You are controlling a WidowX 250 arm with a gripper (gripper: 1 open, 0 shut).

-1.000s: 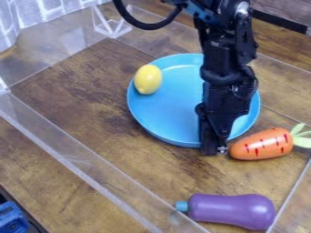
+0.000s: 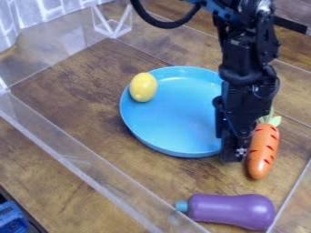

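The black gripper points down at the right edge of the blue plate, its fingertips low beside the orange carrot. Whether its fingers are apart or closed is hard to see against the dark body. The carrot stands lengthwise toward the camera, just right of the gripper and close against it. A yellow egg-shaped object sits on the plate's left side. A purple eggplant lies near the front edge.
Clear plastic strips run along the left and front of the wooden surface. The wood left of the plate is free. A blue object is at the lower left corner.
The gripper has shifted right. The carrot has swung from lying sideways to pointing toward the camera, and the plate appears slightly further left.
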